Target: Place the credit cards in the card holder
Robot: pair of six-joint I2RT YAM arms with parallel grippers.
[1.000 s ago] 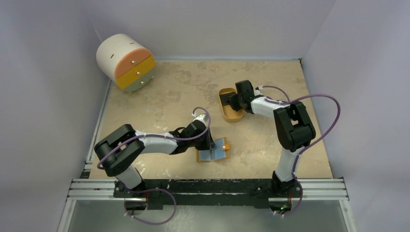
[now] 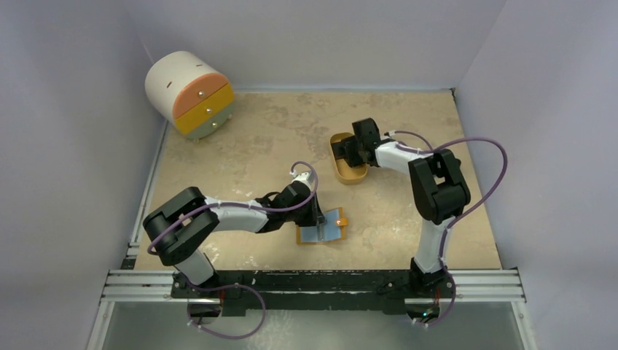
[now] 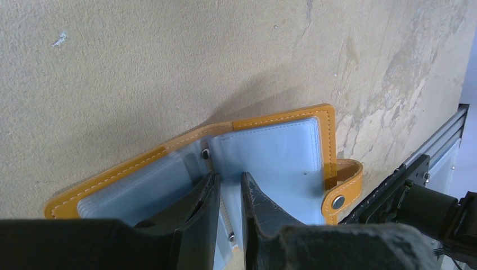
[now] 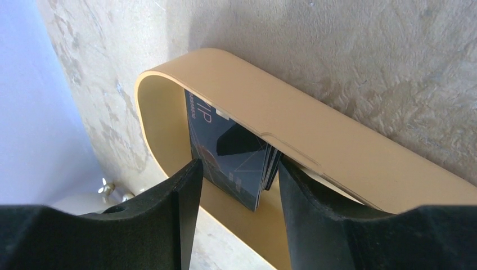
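Note:
The card holder (image 2: 331, 233) lies spread open on the table, tan-edged with pale blue card sleeves (image 3: 273, 163) and a snap strap (image 3: 344, 194). Over its middle fold, my left gripper has a narrow gap between its fingers; no card shows there. Dark credit cards (image 4: 222, 143) rest in a tan oval tray (image 4: 337, 138), their near edges a small stack. My right gripper reaches into that tray, fingers apart, one tip beside the tray's wall near the stack's edge, the other over the dark card face. Contact with the cards cannot be made out.
A white rolled-shape cabinet (image 2: 182, 91) with coloured drawers stands at the back left. Bare table (image 2: 270, 146) lies between it and the tray (image 2: 351, 177). Walls close off the back and sides.
My right arm has shifted slightly to the left, its gripper a little further over the cards in the tray. The left arm and the card holder look unmoved.

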